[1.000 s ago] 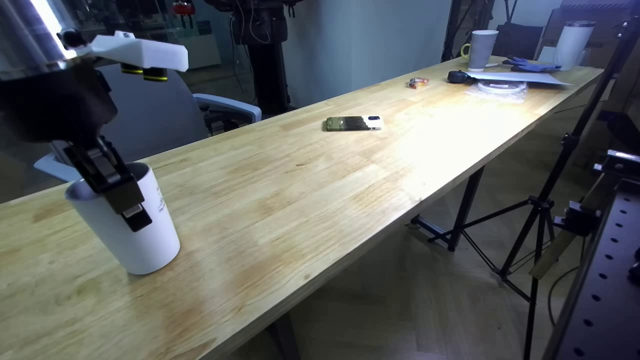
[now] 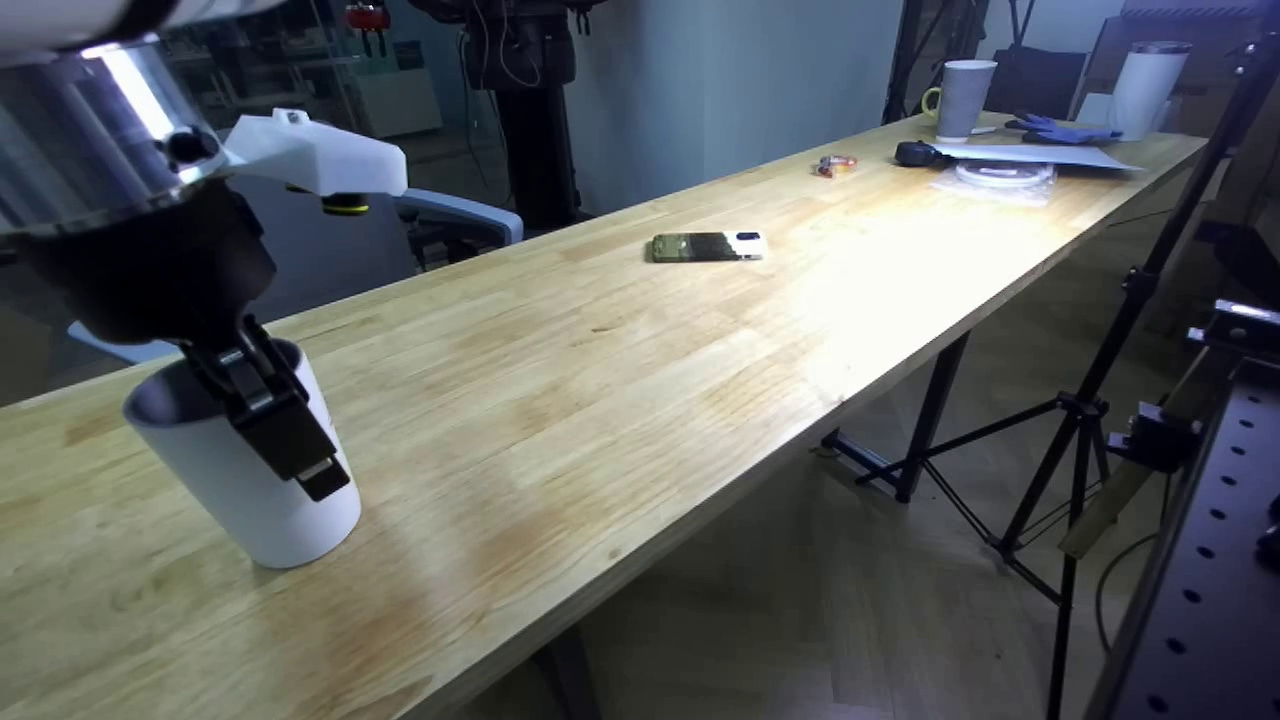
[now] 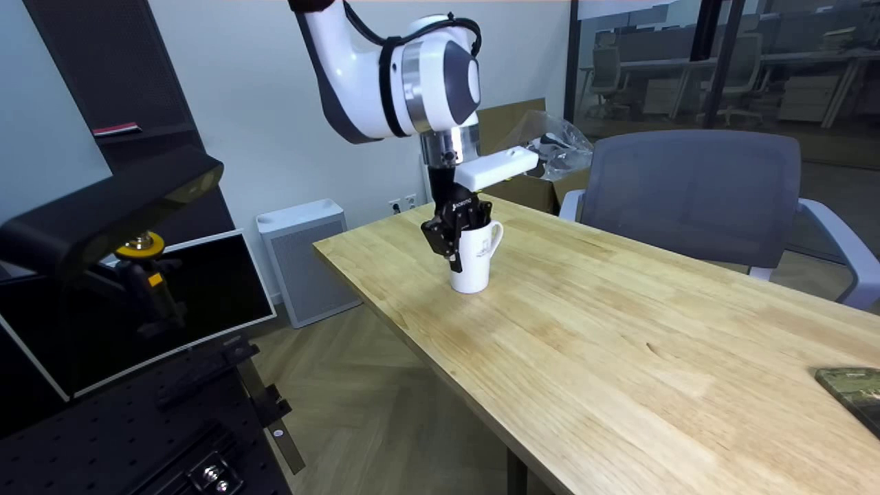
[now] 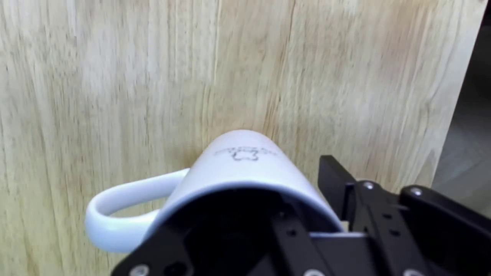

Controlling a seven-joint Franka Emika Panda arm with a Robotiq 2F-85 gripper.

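A white mug (image 2: 270, 492) with a small dark print stands upright on the wooden table. In the wrist view the mug (image 4: 244, 161) shows its handle to the left and its dark opening toward me. My gripper straddles the rim: one finger reaches down inside, the other lies along the outer wall on the right. The inside fingertip is hidden in the mug. Whether both fingers press on the wall cannot be made out. From across the table, the mug (image 3: 471, 268) appears with its base at the tabletop.
A patterned phone (image 2: 708, 247) lies farther along the table (image 2: 540, 396). At the far end are a grey mug (image 2: 963, 98), a white tumbler (image 2: 1149, 90) and a blue glove (image 2: 1062, 128). Bare tabletop stretches between the white mug and the phone.
In exterior view 1 my gripper has moved right and lower against the mug.
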